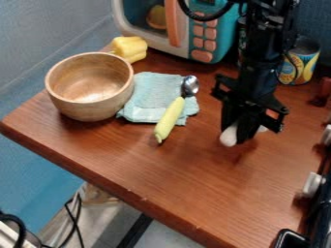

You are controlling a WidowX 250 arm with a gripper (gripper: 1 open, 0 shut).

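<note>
My black gripper (243,124) is low over the right half of the wooden table, around a small white object (229,137) that is partly hidden by the fingers. Whether the fingers are closed on it I cannot tell. A spoon with a pale yellow handle (169,120) lies on a folded light blue cloth (139,97), left of the gripper. A wooden bowl (89,82) sits at the left.
A toy microwave (206,46) stands at the back, a yellow object (128,48) beside it. Cans (300,60) stand behind the arm, dark equipment (316,203) at the right edge. The table's front (142,179) is clear.
</note>
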